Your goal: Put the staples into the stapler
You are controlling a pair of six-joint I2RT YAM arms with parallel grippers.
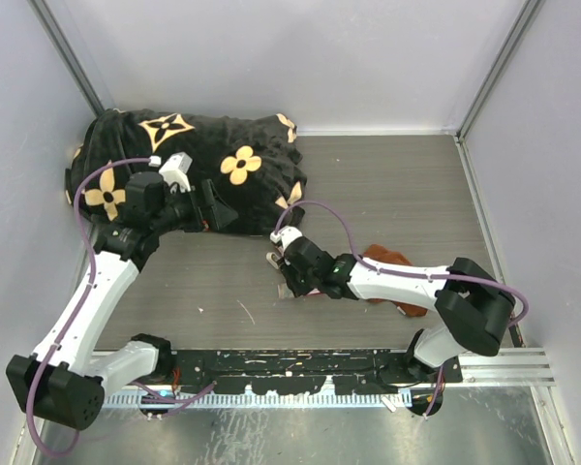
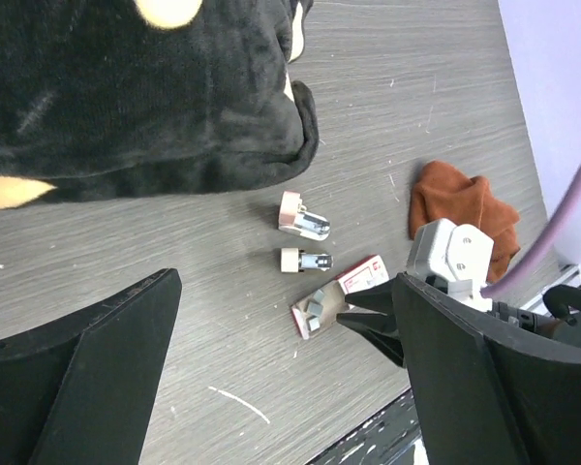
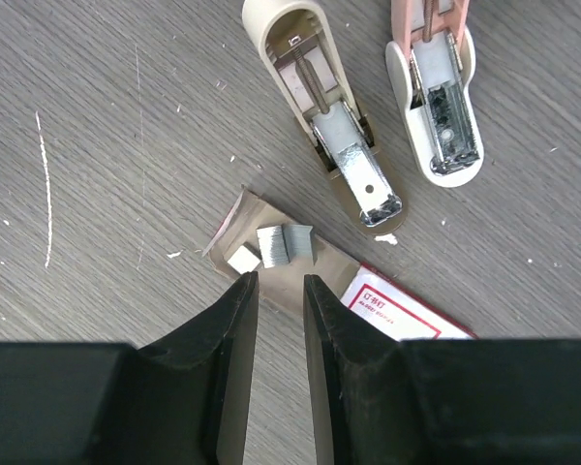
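Two small staplers lie open on the table: a cream one [image 3: 341, 126] and a pink-and-white one [image 3: 442, 97], their metal channels showing in the right wrist view. Close by is the staple box, with its cardboard tray [image 3: 228, 228] pulled out of the red-and-white sleeve [image 3: 392, 308]. Several staple strips [image 3: 286, 244] sit on the tray. My right gripper is over the tray, its narrow fingers parted and the gap empty, just short of the strips in the view. My left gripper is wide open and empty, over the table at the left.
A dark flowered blanket [image 1: 198, 170] is heaped at the back left. A brown cloth [image 1: 392, 257] lies to the right, partly behind the right arm. The table [image 1: 397, 189] is bare at the back right.
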